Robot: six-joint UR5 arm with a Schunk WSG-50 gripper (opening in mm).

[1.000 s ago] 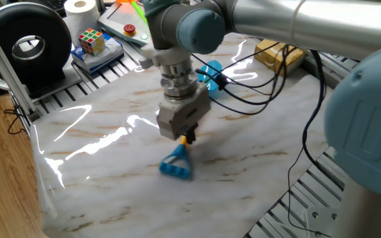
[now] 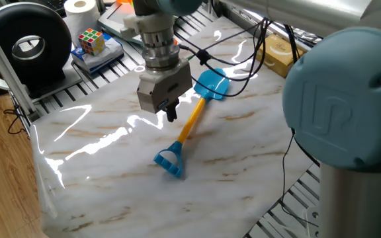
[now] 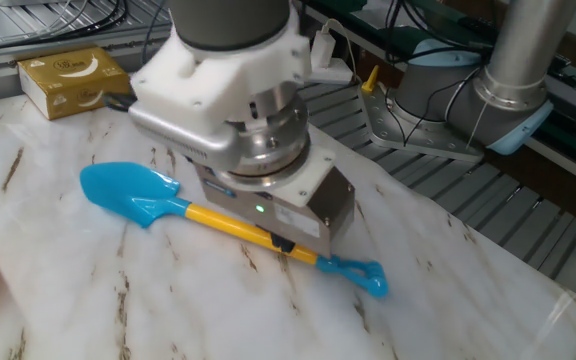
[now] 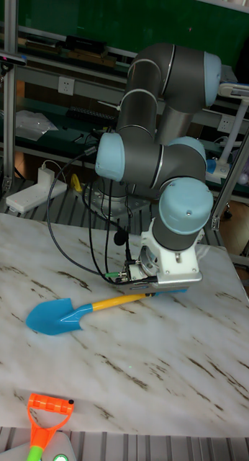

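Observation:
A toy shovel with a blue blade (image 2: 211,83), a yellow shaft (image 2: 192,121) and a blue grip (image 2: 170,160) lies on the marbled sheet (image 2: 237,192). My gripper (image 2: 169,112) points down and stands to the left of the shaft in exterior view 1, apart from it. From exterior view 2, its dark fingertips (image 3: 282,243) overlap the shaft (image 3: 233,225) near the grip end. In exterior view 3, the gripper body covers part of the shovel near its grip, with the blade (image 4: 55,316) clear at left. The finger gap is too small to make out.
A yellow box (image 2: 280,54) sits at the sheet's far edge. Beyond its left edge are a Rubik's cube (image 2: 92,41) on a blue-white packet and a black ring (image 2: 25,46). An orange handle (image 4: 50,407) lies at the front. Cables loop beside the wrist.
Over the last second my gripper went from the shovel's shaft to its left, upward in view. The shovel has shifted and turned slightly, and the gripper has moved.

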